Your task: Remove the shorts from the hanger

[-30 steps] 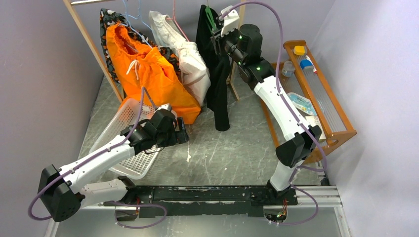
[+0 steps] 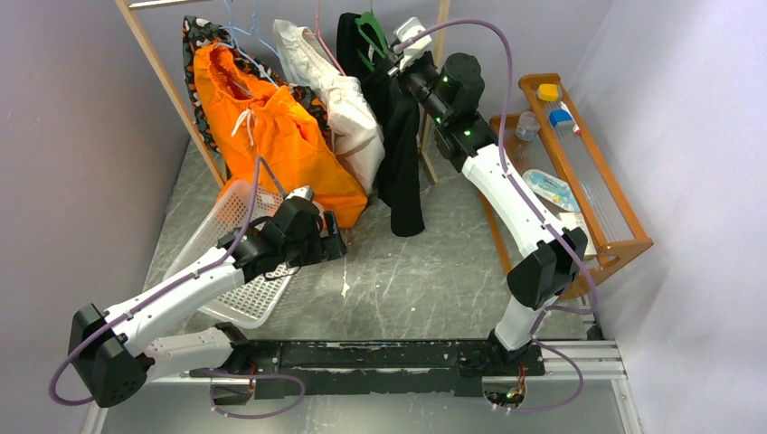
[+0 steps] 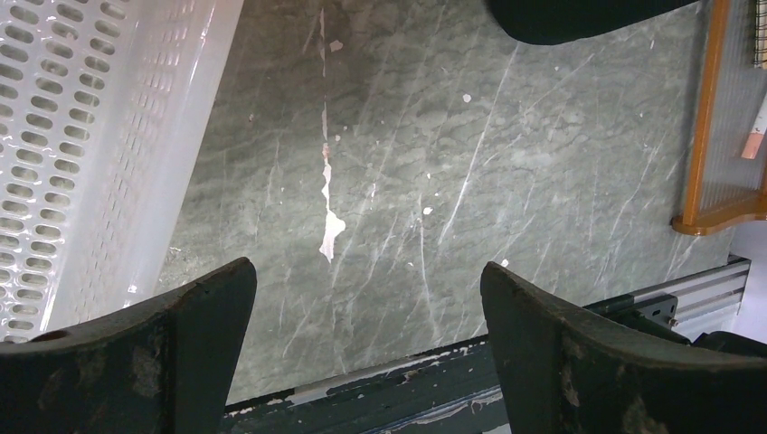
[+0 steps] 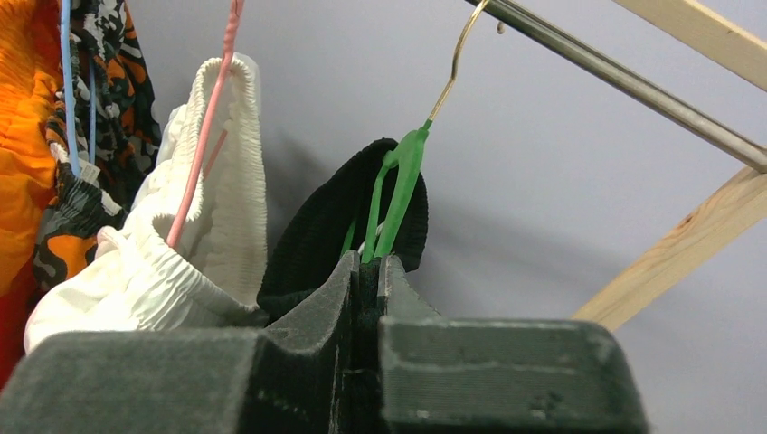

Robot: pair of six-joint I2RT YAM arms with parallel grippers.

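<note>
Black shorts (image 2: 398, 163) hang at the right end of the rack on a green hanger (image 4: 405, 181). In the right wrist view my right gripper is shut on their dark fabric just below the hanger's green body, with the waistband behind it. My left gripper hangs open over the bare floor beside a white perforated basket (image 3: 99, 136), holding nothing.
Orange shorts (image 2: 262, 154), camouflage shorts (image 4: 90, 217) and white shorts (image 4: 163, 280) hang to the left on blue and pink hangers. A wooden shelf (image 2: 615, 247) with small items stands at the right. The floor front centre is clear.
My right gripper has moved slightly left at the hanger, and the top of the black shorts has shifted left with it. The left arm has risen slightly.
</note>
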